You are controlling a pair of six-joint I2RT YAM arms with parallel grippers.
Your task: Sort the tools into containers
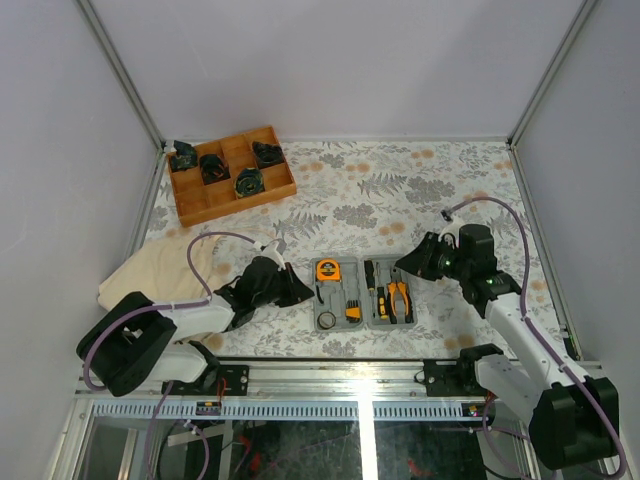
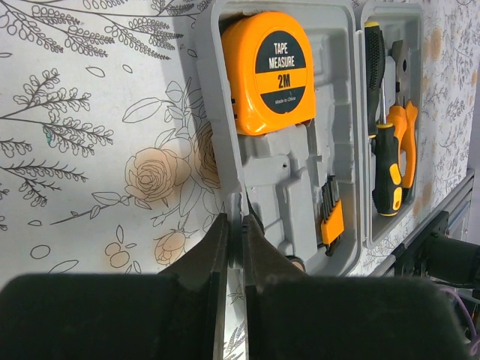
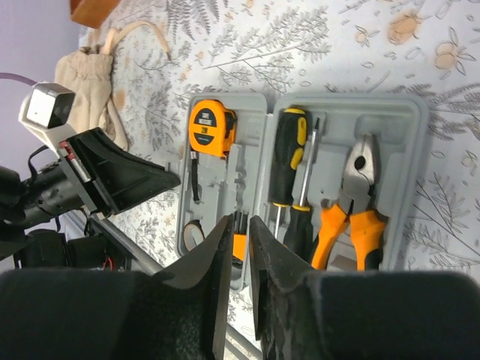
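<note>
An open grey toolbox (image 1: pixel 350 275) lies on the floral surface, holding a tape measure (image 2: pixel 266 71), screwdrivers (image 3: pixel 289 154), pliers (image 3: pixel 349 217), a small orange-handled set (image 2: pixel 332 223) and a roll of tape (image 1: pixel 326 319). My left gripper is shut on the left rim of the toolbox. My right gripper hangs above the right half, just right of it in the top view, its fingers slightly apart with nothing visible between them.
A wooden compartment box (image 1: pixel 215 208) with dark green items stands at the back left. A cream cloth bag (image 1: pixel 150 270) lies behind my left arm. The back middle and right are clear.
</note>
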